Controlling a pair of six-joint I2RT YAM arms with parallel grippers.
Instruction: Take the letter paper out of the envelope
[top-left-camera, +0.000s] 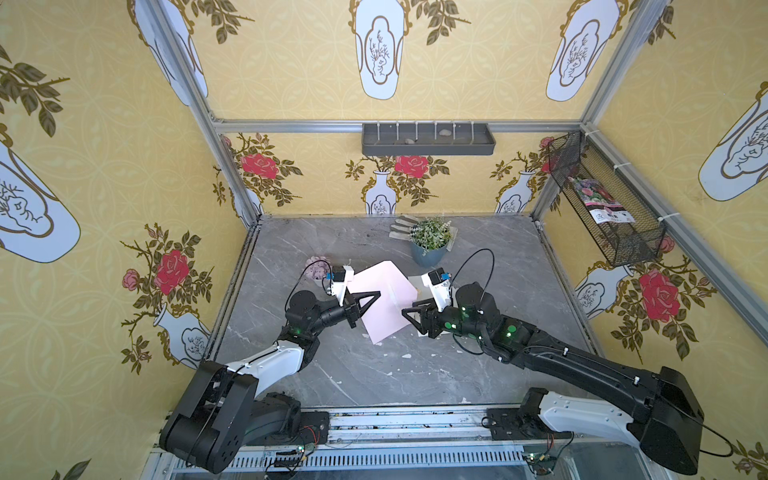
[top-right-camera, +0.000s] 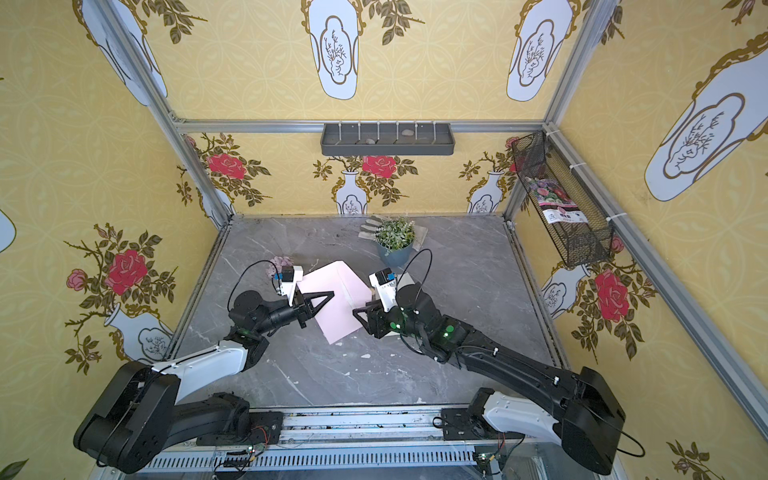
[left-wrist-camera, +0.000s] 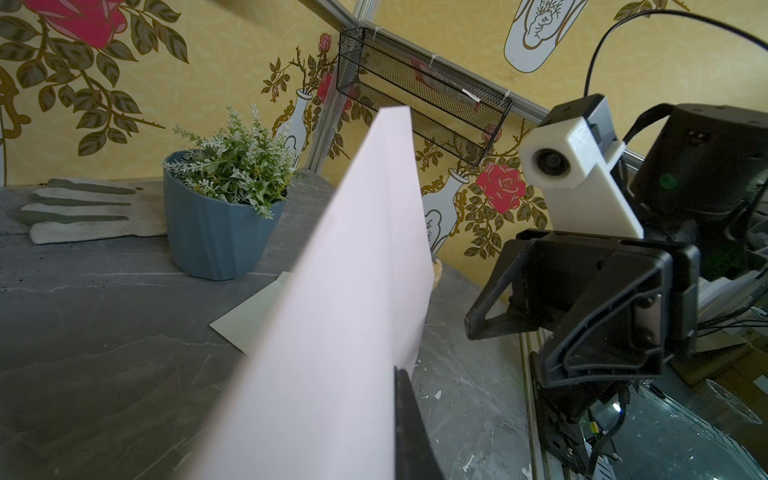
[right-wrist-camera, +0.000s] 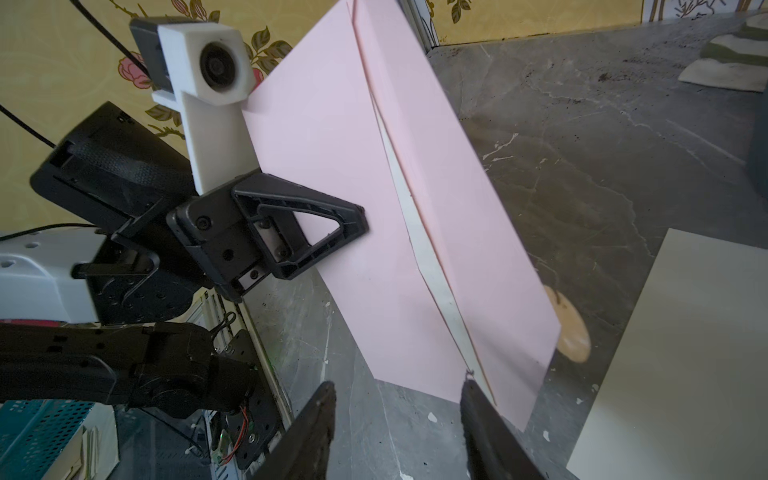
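A pink envelope (top-left-camera: 387, 308) is held upright by my left gripper (top-left-camera: 369, 299), whose fingers are shut on it near its left side. In the right wrist view the envelope (right-wrist-camera: 344, 312) has a long gap down its flap side, with pale paper (right-wrist-camera: 434, 276) showing inside. My right gripper stands open just short of the envelope's lower part, with nothing seen between its fingers. A loose pale sheet (right-wrist-camera: 672, 352) lies on the table beyond.
A blue potted plant (top-left-camera: 429, 252) and striped gloves (left-wrist-camera: 72, 208) stand at the back. A small pink object (top-left-camera: 315, 266) sits behind the left arm. A mesh basket (top-left-camera: 612, 200) hangs on the right wall.
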